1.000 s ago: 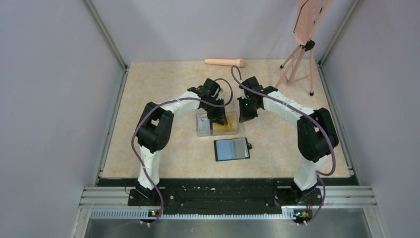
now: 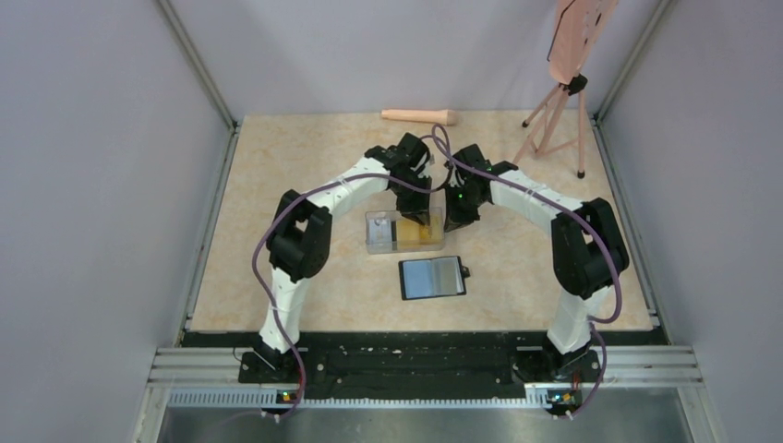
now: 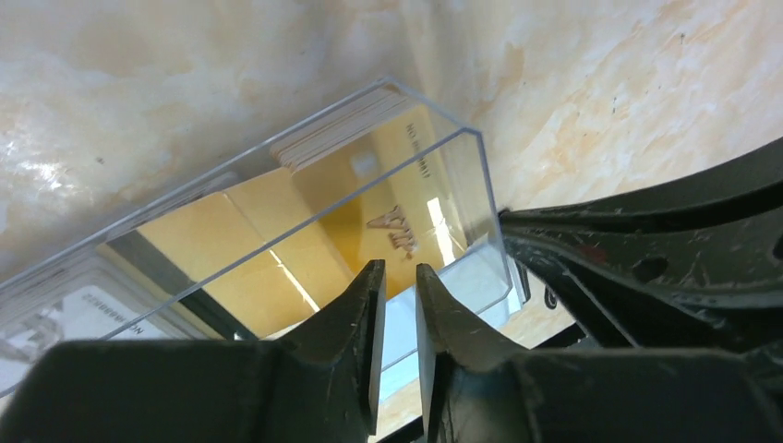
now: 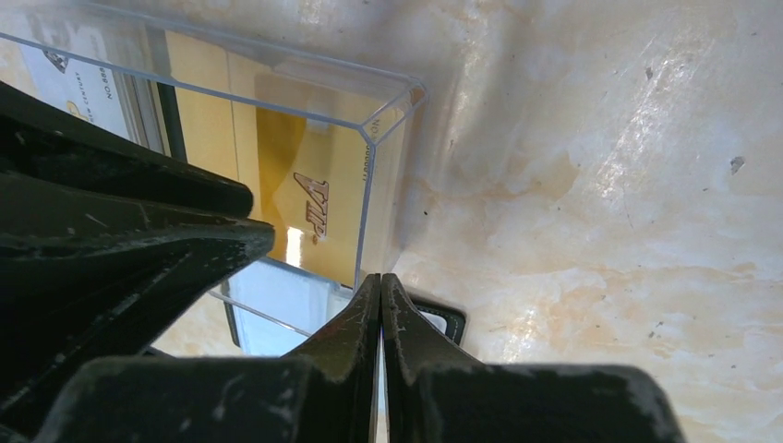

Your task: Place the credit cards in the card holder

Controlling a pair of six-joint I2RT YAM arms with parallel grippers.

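Gold cards (image 3: 397,217) lie inside a clear box (image 2: 379,247), beside silver-white cards (image 2: 379,228) at its left end. The card holder (image 2: 432,278), open flat with clear pale sleeves, lies in front of the box. Over the gold cards hangs my left gripper, its fingers part open with a narrow gap and nothing between them. At the box's right end, my right gripper is shut, its tips close to the corner, with nothing showing between them. Whether those tips touch the wall I cannot tell.
A wooden-coloured cylinder (image 2: 417,116) lies at the back edge, and a pink tripod (image 2: 557,118) stands at the back right. Both grippers are close together over the box. The table's left and right sides are bare.
My left gripper has shifted right and slightly back over the box, nearer the right gripper. The right arm has barely moved. Box and card holder are where they were.
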